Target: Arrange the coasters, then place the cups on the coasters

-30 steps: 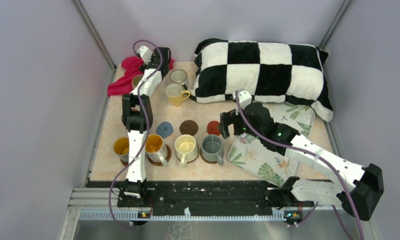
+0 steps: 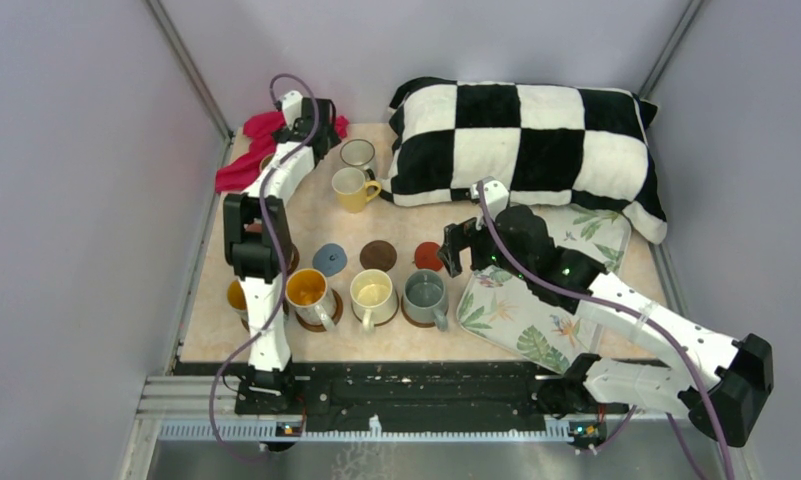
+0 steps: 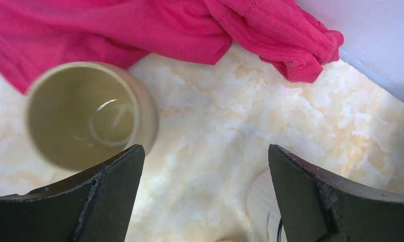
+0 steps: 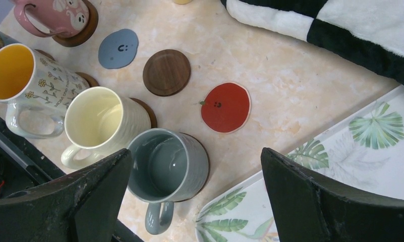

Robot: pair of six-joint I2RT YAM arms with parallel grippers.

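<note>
My left gripper is open above the back left of the table, nothing between its fingers. To its left in the left wrist view stands a tan cup (image 3: 148,113), mostly covered by the arm from above. A whitish cup (image 3: 260,204) is partly behind the right finger. Three bare coasters lie mid-table: blue (image 4: 118,49), dark brown (image 4: 167,73) and red (image 4: 226,107). My right gripper hangs open above the front right area, its left finger overlapping the view of a grey-blue cup (image 4: 197,166). A yellow cup (image 2: 351,192) stands in front of the whitish one.
Along the front, several cups stand on coasters, among them a cream one (image 2: 374,290) and a flowered one (image 2: 309,290). A pink cup (image 4: 68,17) sits farther left. Red cloth (image 2: 238,176), a checkered pillow (image 2: 486,150) and a leaf-patterned tray (image 2: 521,330) border the space.
The left arm has moved its gripper toward the front and up. My right arm has barely shifted; cups and coasters stay put.
</note>
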